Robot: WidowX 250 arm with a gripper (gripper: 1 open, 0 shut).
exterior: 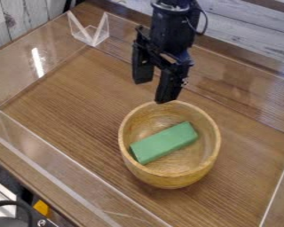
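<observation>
My black gripper (156, 73) hangs above and behind a round wooden bowl (138, 164), open, its fingers pointing down toward the bowl's back rim. A green rectangular block (165, 142) lies inside the bowl, set diagonally, apart from the gripper.
The wooden table (56, 115) is mostly clear to the left and right of the bowl. A clear angular bracket stands at the back left. A dark object with an orange piece lies at the front-left corner, beyond the table's edge.
</observation>
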